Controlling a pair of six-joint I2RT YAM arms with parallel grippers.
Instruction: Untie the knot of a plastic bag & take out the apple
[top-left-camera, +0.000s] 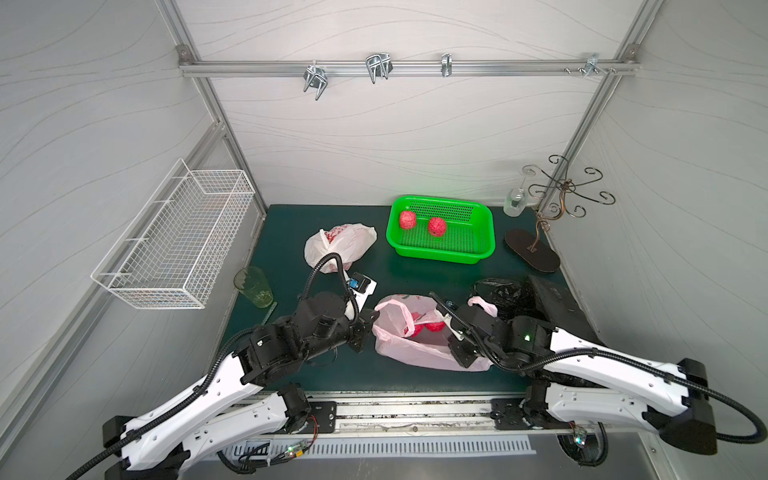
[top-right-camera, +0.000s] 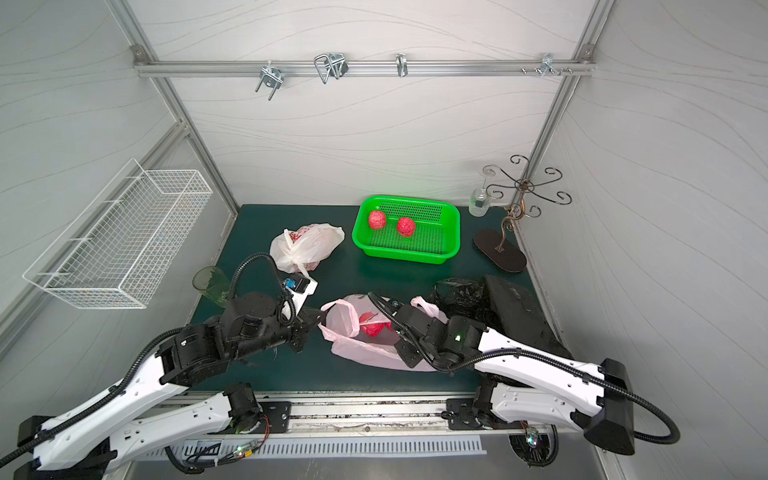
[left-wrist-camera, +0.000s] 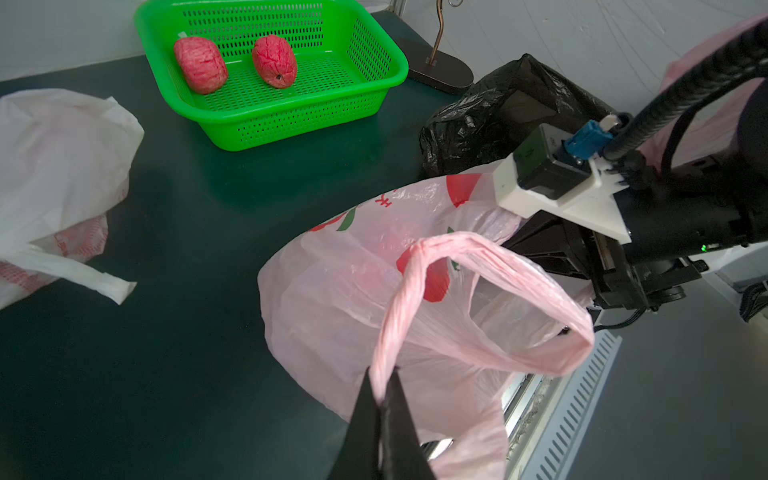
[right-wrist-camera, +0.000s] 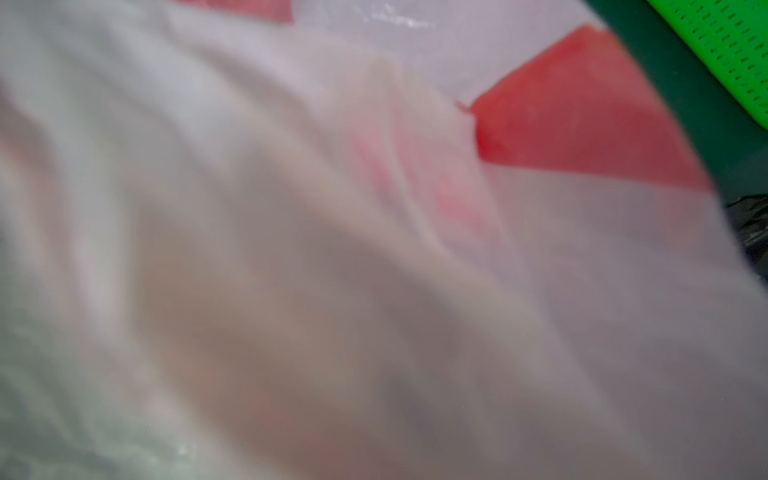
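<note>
A pink plastic bag (top-left-camera: 424, 352) lies at the front middle, its mouth open, with red apples (top-right-camera: 374, 328) inside. My left gripper is shut on the twisted pink handle loop (left-wrist-camera: 416, 272) at the bag's left. My right gripper (top-left-camera: 460, 340) is down in the right part of the bag's mouth; its fingers are hidden, and the right wrist view shows only blurred plastic, so its state is unclear.
A green basket (top-left-camera: 440, 256) with two red apples stands behind. A white bag (top-left-camera: 340, 244) lies back left, a black bag (top-left-camera: 504, 292) right, a glass (top-left-camera: 252, 284) at left and a metal stand (top-left-camera: 532, 248) at back right.
</note>
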